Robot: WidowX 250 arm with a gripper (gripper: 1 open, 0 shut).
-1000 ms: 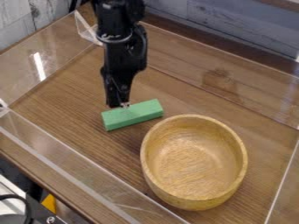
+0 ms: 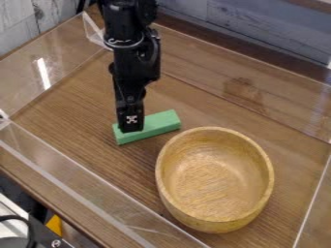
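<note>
My black gripper [image 2: 132, 111] hangs open just over the left part of a green rectangular block [image 2: 161, 127], which lies on the wooden table [image 2: 77, 136]. Its fingertips reach down to the block; whether they touch it I cannot tell. A round tan bowl [image 2: 215, 172] stands right of and in front of the block.
Clear walls or panels edge the table at the left and along the back. The table is bare to the left of the block and at the back right. Dark cables show in the bottom left corner.
The block and bowl have not visibly moved.
</note>
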